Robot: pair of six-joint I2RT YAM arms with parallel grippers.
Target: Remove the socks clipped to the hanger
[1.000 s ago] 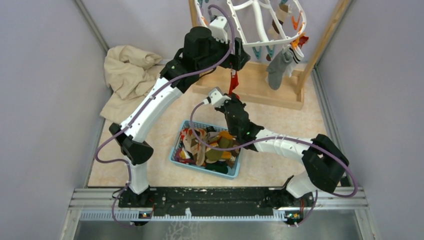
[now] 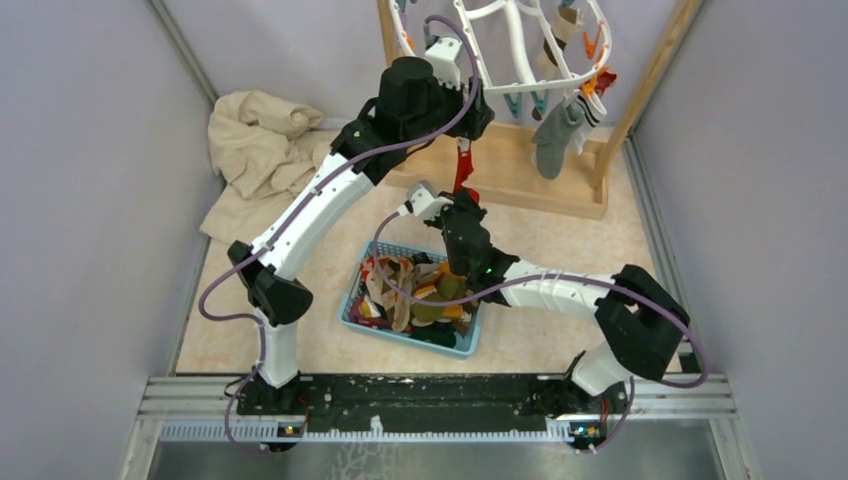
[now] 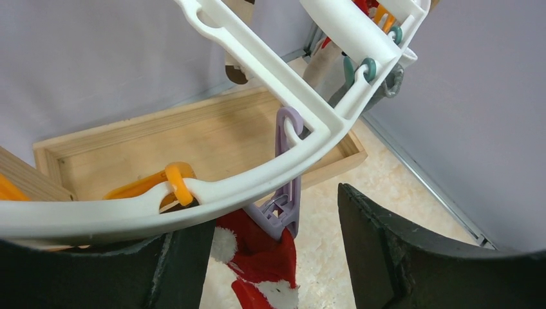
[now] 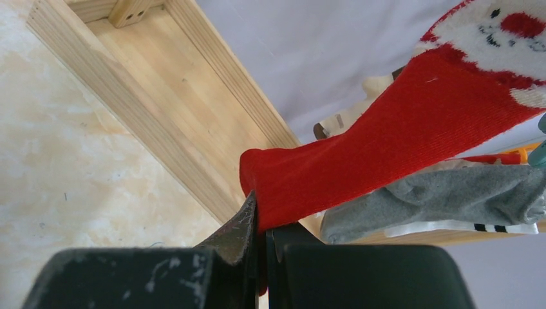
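Note:
A red sock with white patches (image 3: 264, 261) hangs from a purple clip (image 3: 291, 199) on the white hanger (image 3: 270, 180). My left gripper is part open, its fingers (image 3: 376, 248) standing apart on either side of the clip and sock top, with a gap to the right finger. In the right wrist view, the red sock (image 4: 360, 158) stretches up and right from my right gripper, which is shut on its lower end. From above, the left gripper (image 2: 478, 112) covers the clip. A grey sock (image 2: 556, 138) hangs farther right.
A blue basket (image 2: 400, 340) of socks stands below the right arm. The wooden stand (image 2: 520, 170) lies behind the grippers, and a beige cloth (image 2: 255, 150) is at left. An orange clip (image 3: 177, 180) hangs from the hanger rim beside the left gripper.
The right arm has shifted slightly left, its gripper and the sock's lower end with it. The left forearm has moved slightly right and down. The grey sock hangs still.

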